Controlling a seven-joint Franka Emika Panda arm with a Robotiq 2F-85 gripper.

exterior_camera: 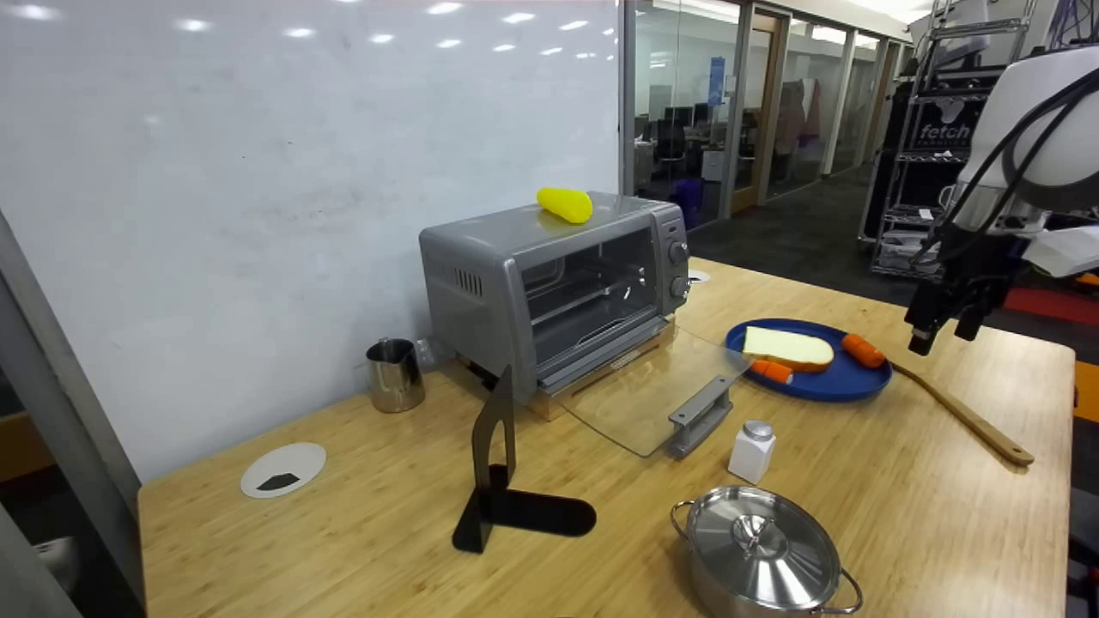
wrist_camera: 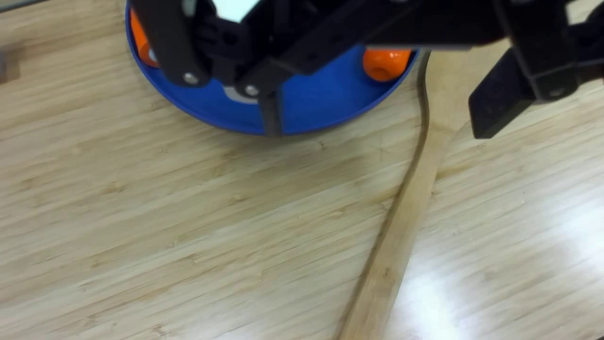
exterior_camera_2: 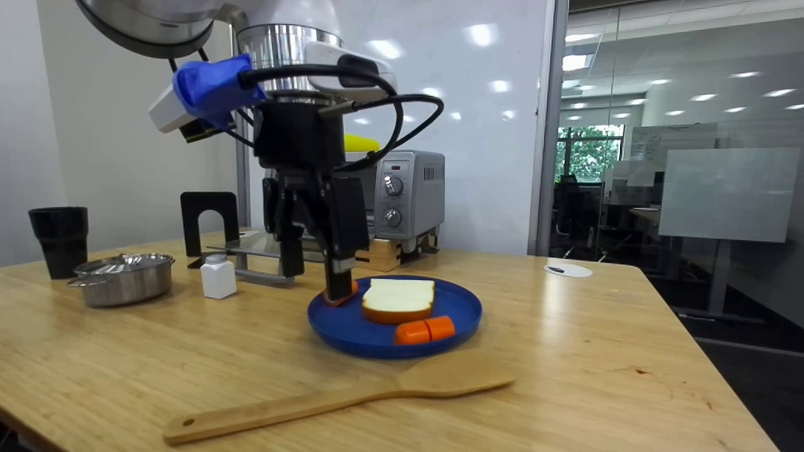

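My gripper (exterior_camera: 943, 341) hangs over the right side of the table, open and empty. In the wrist view its two fingertips (wrist_camera: 272, 125) stand far apart, and the wooden spatula (wrist_camera: 408, 218) passes below, between them in the picture. That spatula lies flat on the table beside the blue plate (exterior_camera_2: 340, 343). On the plate rest a slice of bread (exterior_camera_2: 399, 296) and orange carrot pieces (exterior_camera_2: 424, 331); one piece is partly hidden behind a finger in exterior view 2. The gripper covers most of the bread in the wrist view.
A toaster oven (exterior_camera: 484, 242) stands with its glass door (exterior_camera: 659, 386) lowered, a yellow object (exterior_camera: 566, 204) on top. A white shaker (exterior_camera: 753, 451), a lidded pot (exterior_camera: 762, 551), a black bookend (exterior_camera: 536, 511) and a metal pitcher (exterior_camera: 394, 376) occupy the table. Bare wood surrounds the spatula's handle.
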